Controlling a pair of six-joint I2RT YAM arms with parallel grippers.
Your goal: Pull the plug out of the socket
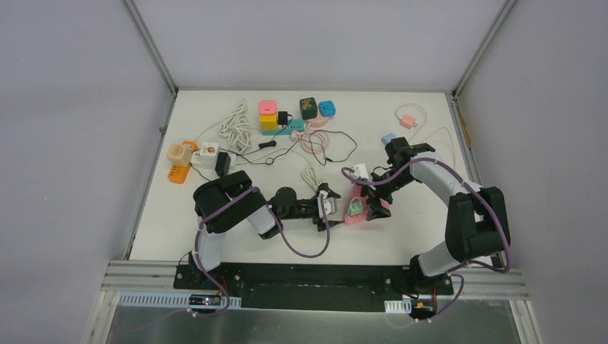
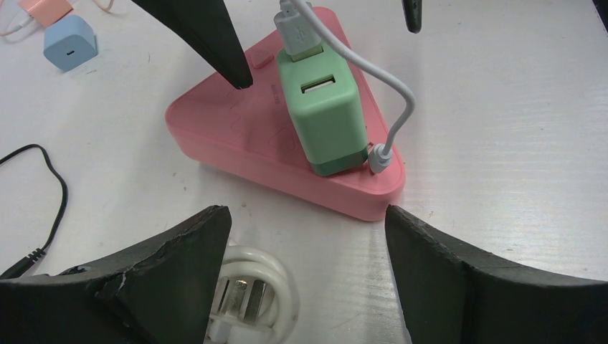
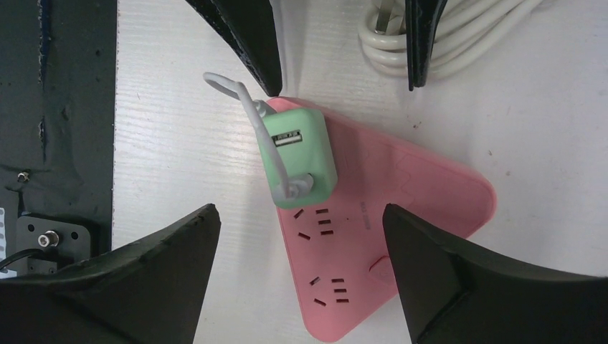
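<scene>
A mint-green charger (image 2: 323, 115) (image 3: 297, 161) sits on the pink triangular power strip (image 2: 229, 132) (image 3: 423, 190), with a white cable plugged into one of its ports and the other end hanging beside it. A grey connector (image 2: 297, 32) is in its top end. My left gripper (image 1: 331, 208) stands open just short of the strip, nothing between its fingers. My right gripper (image 1: 373, 197) is open above the strip, its fingers apart from the charger. In both wrist views the other gripper's fingertips show near the top.
A coiled white cable (image 1: 310, 177) lies beside my left gripper. Chargers, strips and cables crowd the back and left, including a yellow cube (image 1: 268, 122). A small blue cube (image 2: 69, 46) lies behind the pink strip.
</scene>
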